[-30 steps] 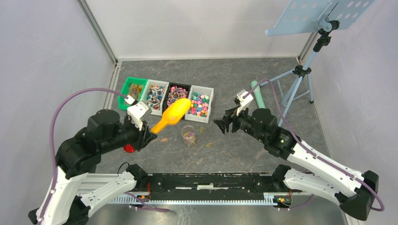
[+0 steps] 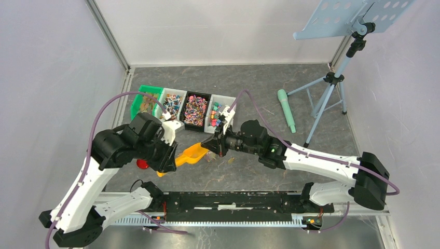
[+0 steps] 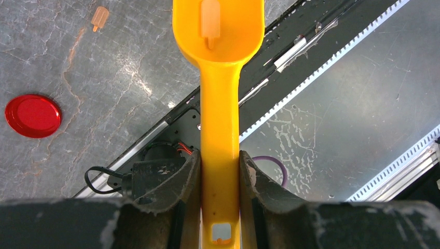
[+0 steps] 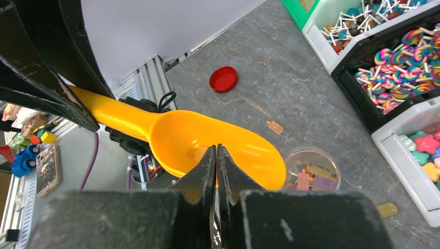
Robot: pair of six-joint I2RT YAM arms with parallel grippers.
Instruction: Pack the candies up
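My left gripper (image 2: pixel 166 167) is shut on the handle of a yellow scoop (image 3: pixel 220 104). One orange popsicle-shaped candy (image 3: pixel 210 19) lies in the scoop's bowl. In the right wrist view my right gripper is shut, its tips overlapping the scoop's bowl; nothing clear shows between them, and whether they touch the scoop cannot be told. Behind the bowl's tip stands a clear round jar (image 4: pixel 334 168) with several candies inside, partly covered by scoop and gripper. Another orange candy (image 3: pixel 100 18) lies loose on the floor, near a red lid (image 3: pixel 33 115).
Candy bins stand in a row behind: green (image 2: pixel 139 98), white with ball lollipops (image 2: pixel 172 104), black with swirl lollipops (image 2: pixel 195 110), white with colourful pieces (image 2: pixel 226 100). A yellowish candy (image 4: pixel 387 209) lies near the jar. A green tube (image 2: pixel 286 110) and a tripod stand (image 2: pixel 326 101) occupy the right.
My right gripper has moved left, close to the scoop's tip, and its fingers have come together. The scoop, still in my left gripper, has swung down toward the front, away from the bins.
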